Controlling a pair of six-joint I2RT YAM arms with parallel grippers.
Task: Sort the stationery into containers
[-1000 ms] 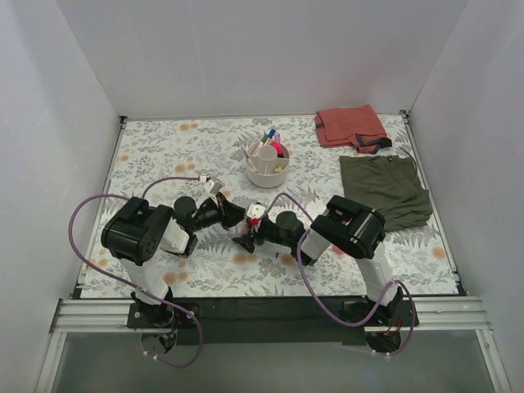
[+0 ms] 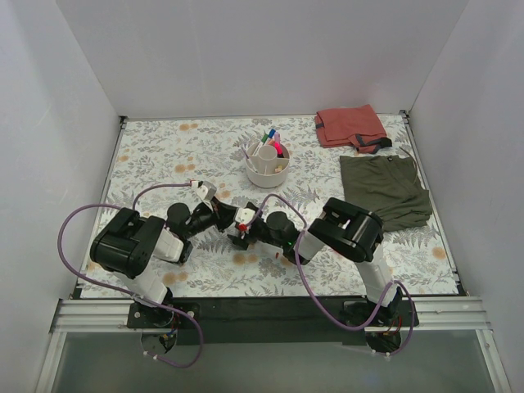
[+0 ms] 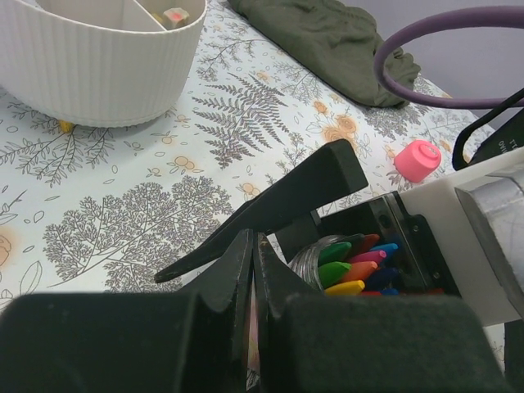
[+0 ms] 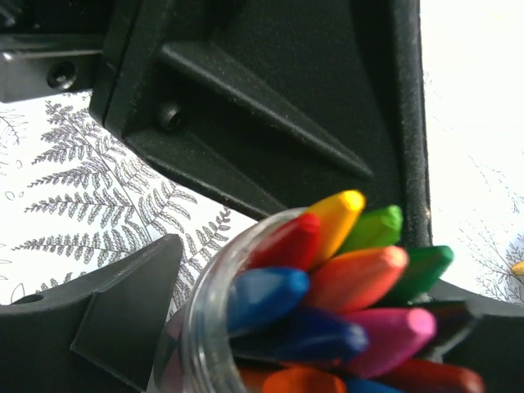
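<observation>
A clear jar of coloured crayons [image 4: 327,278] stands between the fingers of my right gripper [image 2: 242,232]; whether they press on it is unclear. Seen from the left wrist, the jar [image 3: 318,265] is tilted beside a long black right finger [image 3: 278,201], its lower part hidden. My left gripper is shut, its tips in front of the jar with nothing visible between them. In the top view the two grippers meet at mid-table. A white compartmented pot [image 2: 268,182] holding markers and pens stands behind them.
A small pink object [image 3: 417,161] lies on the patterned tablecloth beyond the right gripper. On the right are a folded red pouch [image 2: 350,128] and a dark green cloth bag [image 2: 383,190]. Free cloth lies to the left of the pot.
Both grippers have shifted slightly left, the right one also a little toward the front, with the crayons staying by its fingers. The pot and the cloth items stay put.
</observation>
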